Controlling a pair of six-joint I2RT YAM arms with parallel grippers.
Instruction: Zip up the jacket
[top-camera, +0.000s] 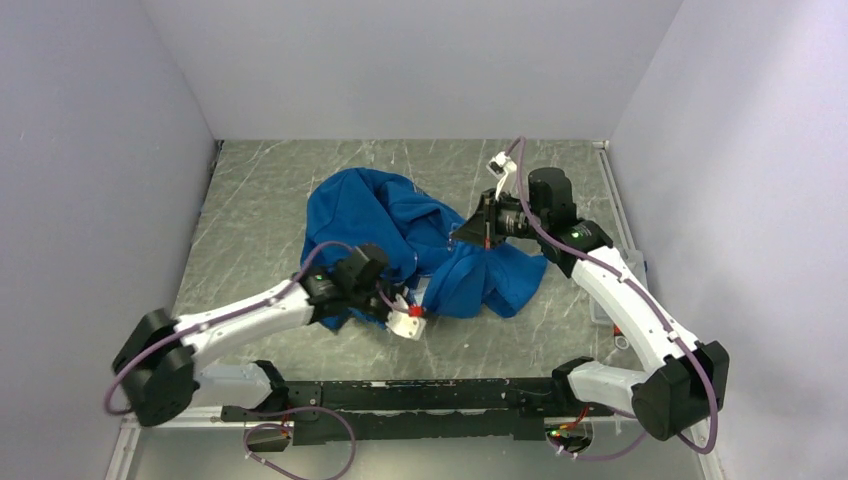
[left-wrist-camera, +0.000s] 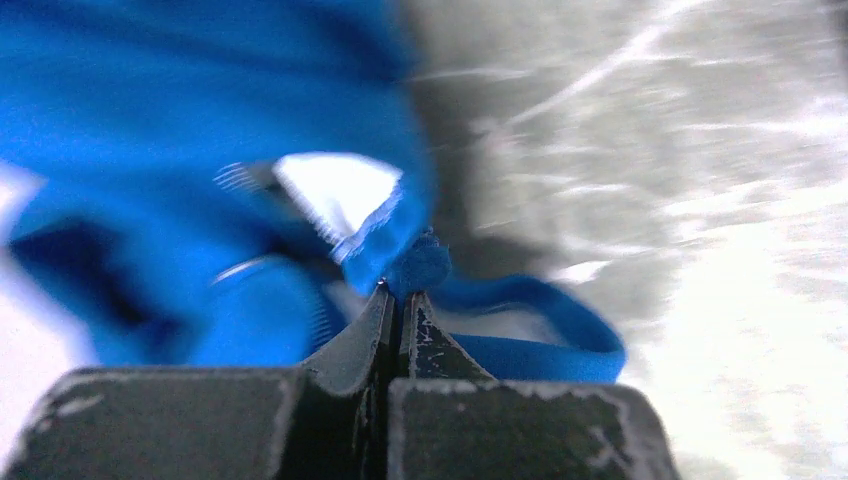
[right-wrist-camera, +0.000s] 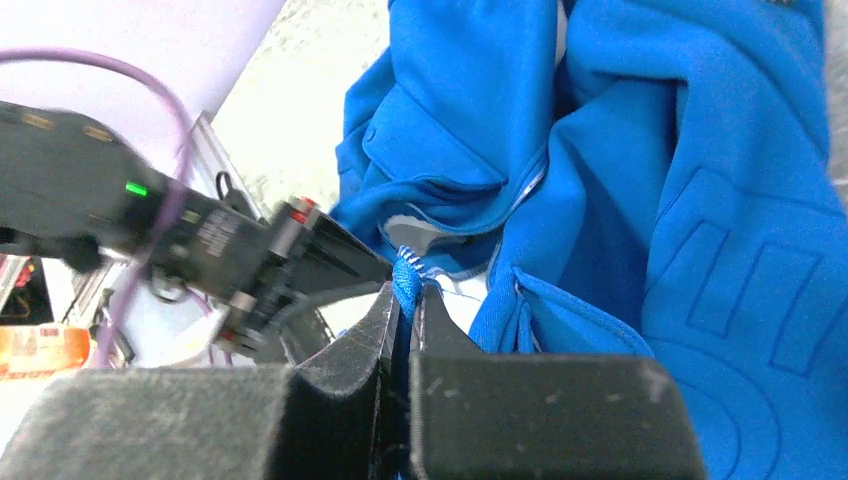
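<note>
The blue jacket (top-camera: 370, 210) lies bunched on the grey table, its zipper edge (right-wrist-camera: 530, 185) running down the middle. My left gripper is low at the jacket's near edge, shut; blue cloth shows at its tips, and I cannot tell whether it is between them. My right gripper is raised over the jacket's right part, shut on a blue strip of the jacket that stands up between its fingers. The left wrist view is blurred.
Bare table (top-camera: 240, 200) shows at the left and back. A clear tray (top-camera: 635, 270) sits at the right edge, partly behind my right arm. Walls enclose the sides and back.
</note>
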